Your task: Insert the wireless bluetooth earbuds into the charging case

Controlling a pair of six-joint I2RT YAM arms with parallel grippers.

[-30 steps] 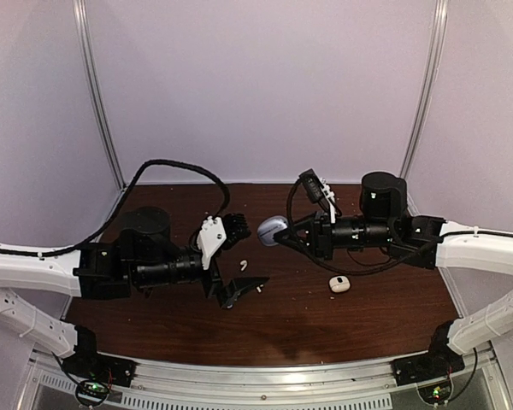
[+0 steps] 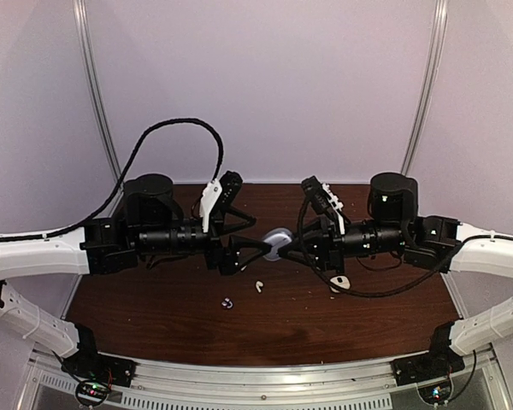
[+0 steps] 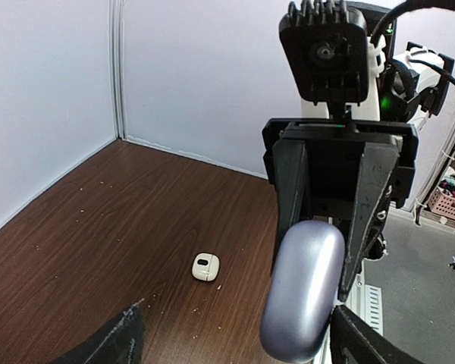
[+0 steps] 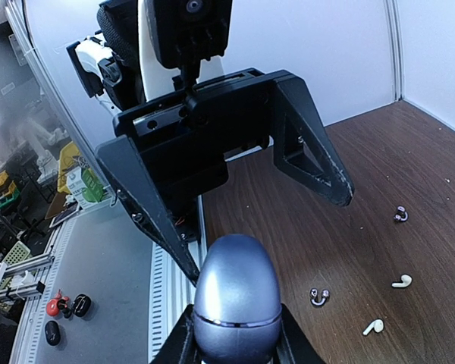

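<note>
My right gripper (image 2: 292,249) is shut on a lilac-silver oval charging case, held raised above the table and seen end-on in the right wrist view (image 4: 236,296). My left gripper (image 2: 250,236) is open around the case's left side, its fingers apart; one fingertip is close to the case, and contact is unclear. On the wooden table (image 2: 171,316) lie a small white earbud (image 4: 400,282), a second white one (image 4: 374,326), and a small purple earbud.
A white case (image 3: 205,265) lies on the table at the right in the top view. Another small purple piece (image 4: 400,214) lies farther off. White walls enclose the table; the front of the table is mostly clear.
My left gripper has risen and come up to the case. The right gripper with the case has shifted slightly right and down in the top view.
</note>
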